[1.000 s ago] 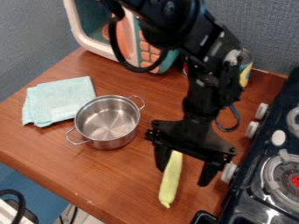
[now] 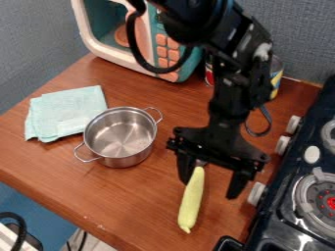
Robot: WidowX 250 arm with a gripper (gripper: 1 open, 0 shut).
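My black gripper (image 2: 210, 169) is lowered over the wooden counter, its fingers standing open and apart above the upper end of a pale yellow corn cob (image 2: 190, 202), which lies lengthwise toward the front edge. Whether either finger touches the cob I cannot tell. A steel pot (image 2: 119, 148) with two handles stands to the left of the gripper.
A folded light blue cloth (image 2: 57, 115) lies at the back left. A toy microwave (image 2: 102, 25) and cans (image 2: 276, 76) stand at the back. A black stove (image 2: 314, 196) fills the right edge. The counter's left front (image 2: 105, 201) is clear.
My gripper has shifted slightly up and to the right over the cob. The cob, pot and cloth have not visibly moved.
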